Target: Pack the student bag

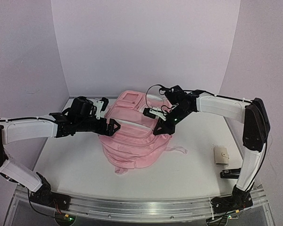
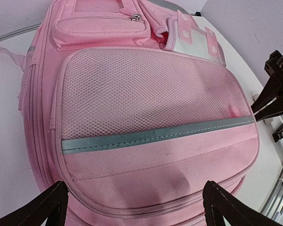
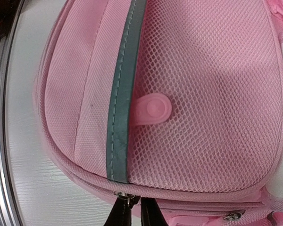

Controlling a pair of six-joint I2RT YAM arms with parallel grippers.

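The pink student bag (image 1: 132,132) lies in the middle of the table, its mesh front pocket with a grey-green trim (image 2: 160,136) showing in the left wrist view. At the bag's left edge is my left gripper (image 1: 113,127), open, its fingers (image 2: 45,207) wide apart with nothing gripped. My right gripper is at the pocket's right-hand edge. Its fingers (image 3: 122,212) stand close together, a narrow gap between them, right by a metal zipper slider (image 3: 125,193). Whether they clasp its dark pull cannot be made out.
A beige wallet-like item (image 1: 221,156) lies on the table's right side, with a black object (image 1: 230,173) just in front of it. A pink strap (image 1: 177,149) trails right from the bag. The table's front left is clear.
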